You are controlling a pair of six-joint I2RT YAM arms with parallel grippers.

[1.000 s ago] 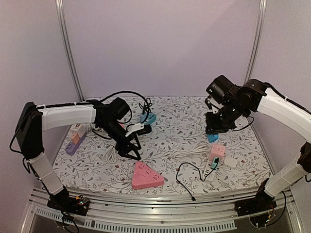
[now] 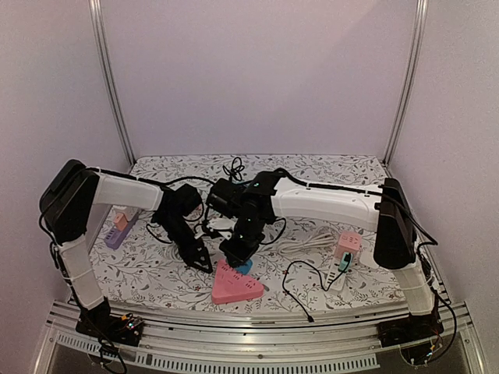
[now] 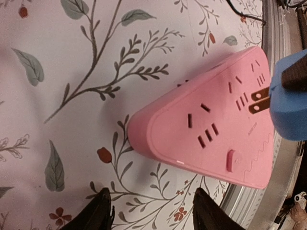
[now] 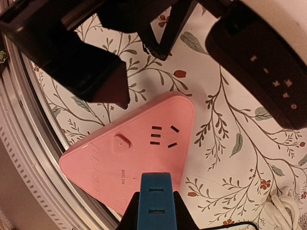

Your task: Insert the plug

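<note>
The pink triangular power strip (image 2: pixel 237 288) (image 3: pixel 187 139) (image 4: pixel 98 167) lies flat near the table's front edge. My right gripper is shut on a blue plug (image 3: pixel 292 120) (image 4: pixel 156 184), held over the strip with two prongs (image 3: pixel 259 100) facing its sockets; whether they touch cannot be told. My left gripper (image 2: pixel 201 261) is beside the strip's left side. In the left wrist view its fingertips show apart at the bottom, table between and no held thing visible; whether it is shut on something out of view cannot be told.
At the far left lie a purple strip (image 2: pixel 115 238) and small blocks. On the right are white cable coils (image 2: pixel 300 245), a pink block (image 2: pixel 348 241), a white strip (image 2: pixel 335 284) and a loose black cable. The arms crowd the middle.
My right arm has swung left from the table's right side, bringing the blue plug down over the pink strip. The left gripper has moved slightly left and down; the strip looks unmoved.
</note>
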